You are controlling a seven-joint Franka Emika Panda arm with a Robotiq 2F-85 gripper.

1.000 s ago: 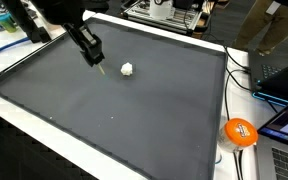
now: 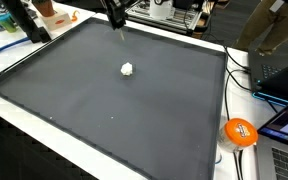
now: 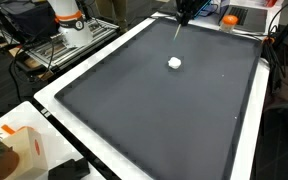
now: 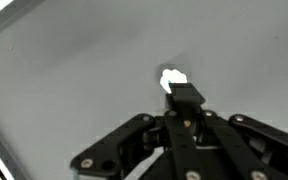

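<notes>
A small white crumpled lump (image 2: 127,69) lies on the grey board (image 2: 84,75). In the second exterior view the white lump (image 3: 174,63) is near the board's far side. My gripper (image 2: 118,24) hangs above the board, behind the lump in the first exterior view, and is shut on a thin pale stick (image 2: 122,36) pointing downward. The same stick (image 3: 177,32) shows below the gripper (image 3: 183,18) in the second exterior view. In the wrist view, the lump (image 4: 172,76) appears just past the tips of the shut gripper, which partly cover it; the stick is hardly visible there.
An orange-topped container (image 2: 238,133) stands on the white ledge beyond the board's right edge, with a keyboard (image 2: 284,118) beside it. Cables run along that edge. Apart from the lump, the board's surface is clear.
My gripper has moved away from the first exterior camera and to the right, past the lump, carrying the thin stick. The white lump has stayed in place.
</notes>
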